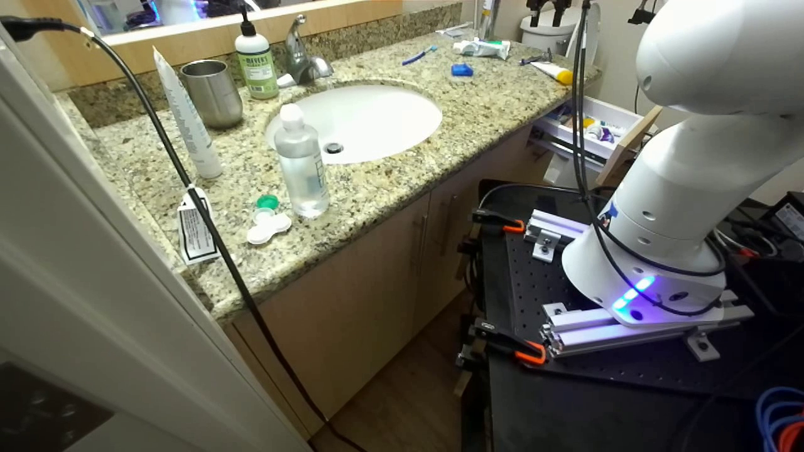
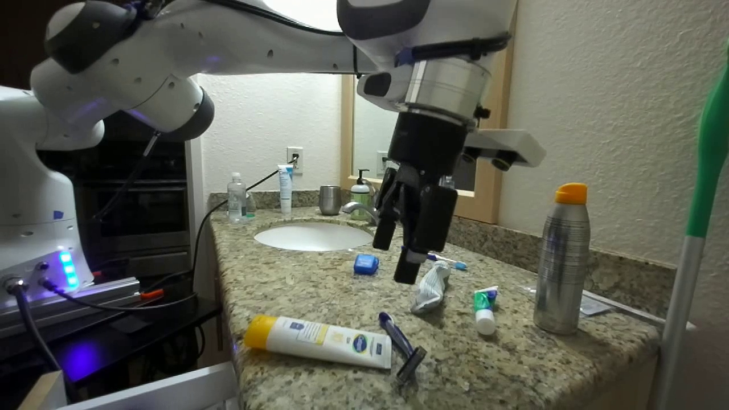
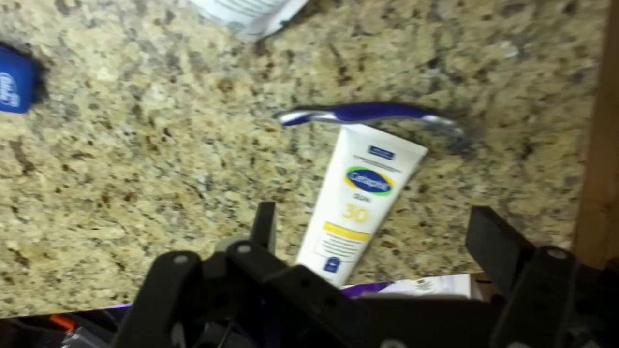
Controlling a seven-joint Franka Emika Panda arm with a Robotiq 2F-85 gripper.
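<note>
My gripper stands open, its two fingers wide apart and nothing gripped between them. In the wrist view a white sunscreen tube lies below the gap, its lower end hidden behind the gripper's body. Just beyond its flat end rests a blue-handled razor. Exterior view 2 has the gripper hanging above the counter, clear of its surface. There the tube lies nearer the camera, its yellow cap to the left, with the razor beside its crimped end.
A blue floss box, a crumpled toothpaste tube, a small green-and-white tube and a tall metal spray can occupy the counter. An open drawer with several items juts out below the edge. The sink lies farther along.
</note>
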